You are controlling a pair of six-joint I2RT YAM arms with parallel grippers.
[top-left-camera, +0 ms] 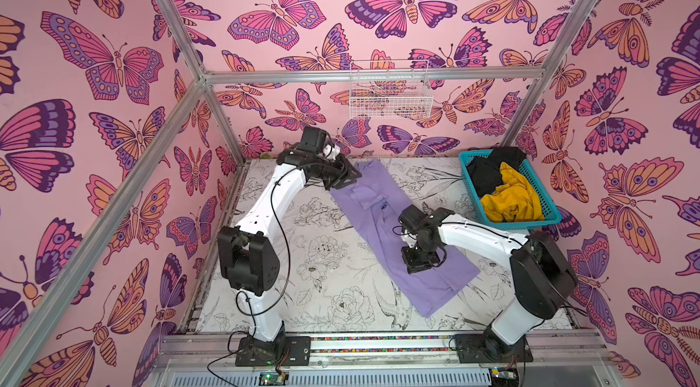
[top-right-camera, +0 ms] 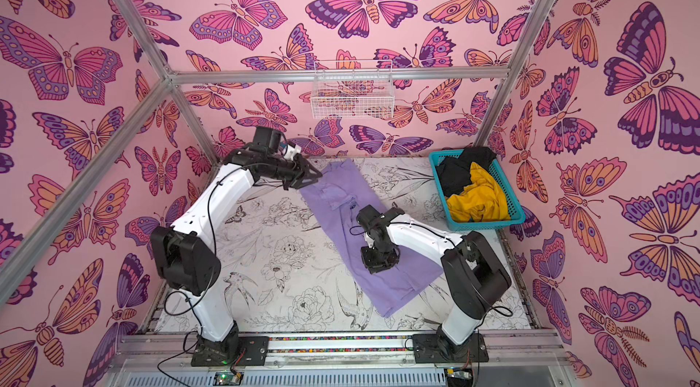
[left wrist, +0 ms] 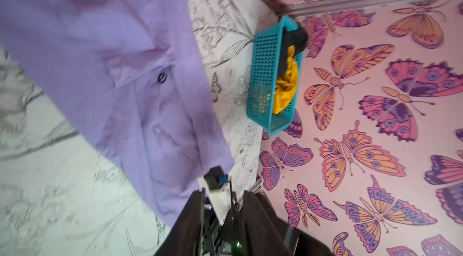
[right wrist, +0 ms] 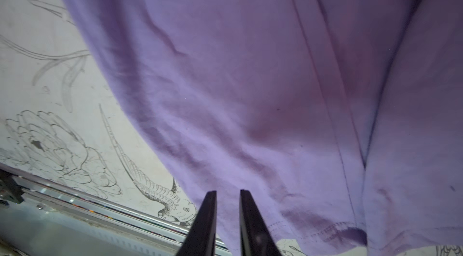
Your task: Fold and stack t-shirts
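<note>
A purple t-shirt (top-left-camera: 386, 226) lies diagonally across the table as a long strip, its near end toward the front right. Lengthwise creases and a bunched fold mark it, and a small dark ring shows on it in the left wrist view. My left gripper hangs above the shirt's far end, its fingers apart and no cloth visible between them. Over the near half, my right gripper points at the cloth near the shirt's left edge. Its fingers are parted too, with nothing seen held. Part of the shirt is hidden under the right arm.
At the back right stands a teal basket (top-left-camera: 474, 201) holding yellow cloth (top-left-camera: 514, 197) and black cloth (top-left-camera: 485, 175). A wire rack (top-left-camera: 390, 106) hangs at the back wall. The patterned table (top-left-camera: 306, 263) is bare left of the shirt.
</note>
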